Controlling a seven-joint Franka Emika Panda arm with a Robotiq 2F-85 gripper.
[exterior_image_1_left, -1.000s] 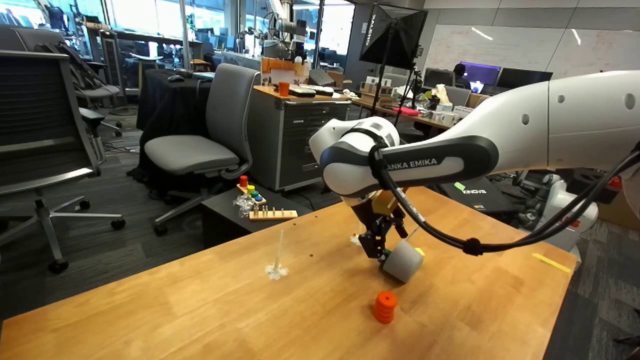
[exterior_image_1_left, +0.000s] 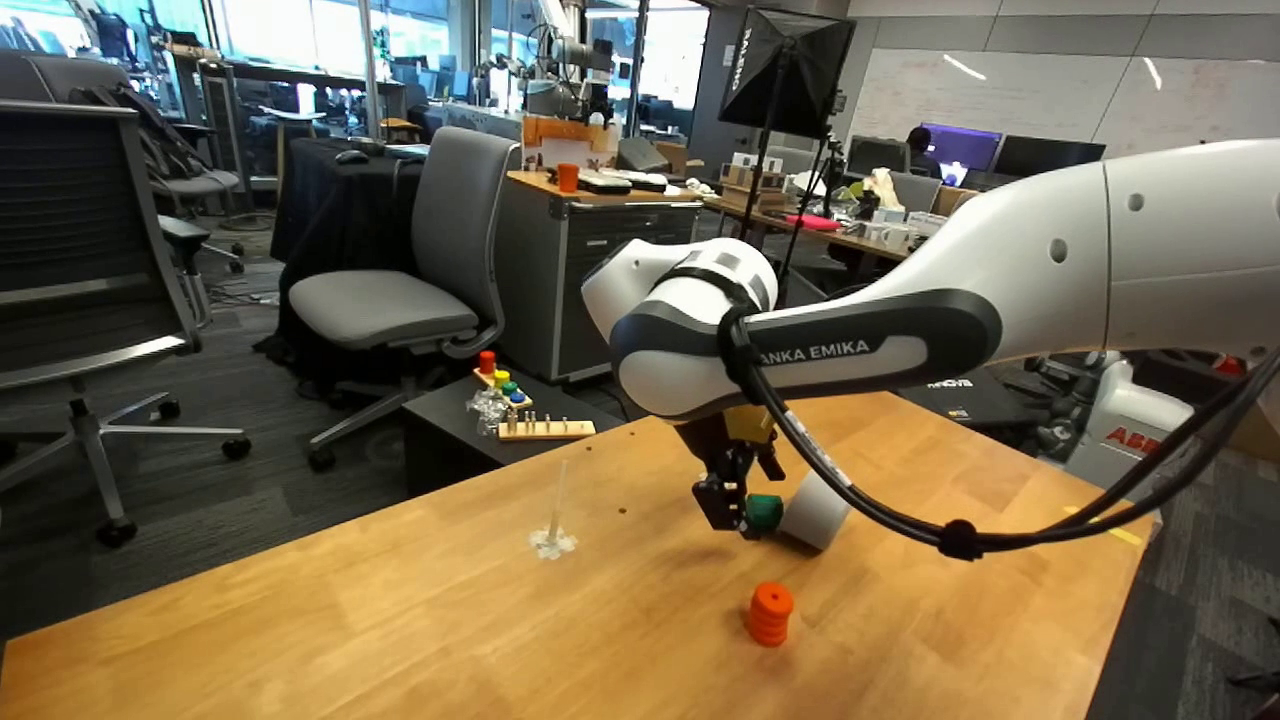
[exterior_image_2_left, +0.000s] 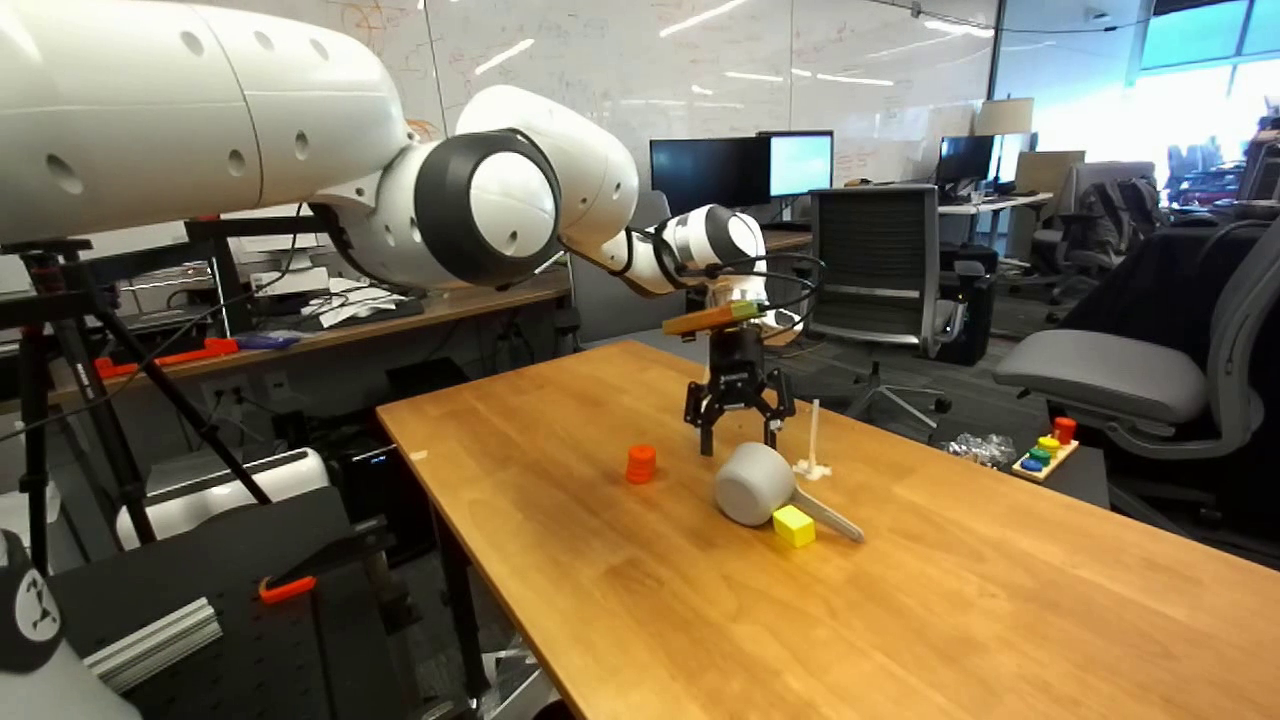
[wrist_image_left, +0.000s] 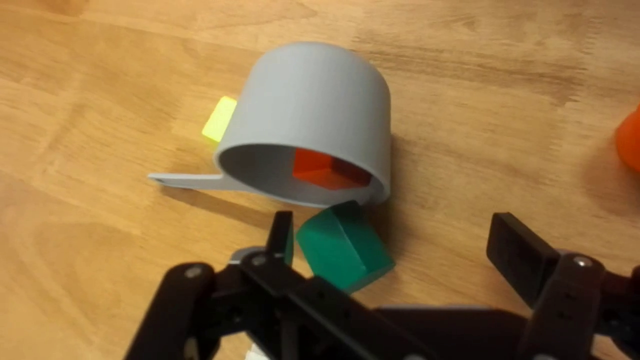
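A grey handled cup (wrist_image_left: 309, 96) lies on its side on the table, its mouth turned toward my gripper. Inside the cup shows an orange-red block (wrist_image_left: 318, 170). Just outside the mouth is a green block (wrist_image_left: 339, 246), between my spread fingers and close to the left one; whether it touches that finger I cannot tell. A yellow block (exterior_image_2_left: 794, 524) rests beside the cup's handle. In exterior view 1 my open gripper (exterior_image_1_left: 738, 506) is low over the table, with the green block (exterior_image_1_left: 763, 514) between it and the cup (exterior_image_1_left: 816, 512).
A short stack of orange discs (exterior_image_1_left: 770, 613) stands near the cup. Thin upright pegs, one on a pale base (exterior_image_1_left: 553, 544), rise from the table. Beyond the table edge, a low black stand (exterior_image_1_left: 450, 442) holds peg toys. Much of the tabletop is bare.
In exterior view 1 my gripper has moved left. The green block, mostly hidden before, now shows clearly outside the cup's mouth. The cup has shifted and turned slightly.
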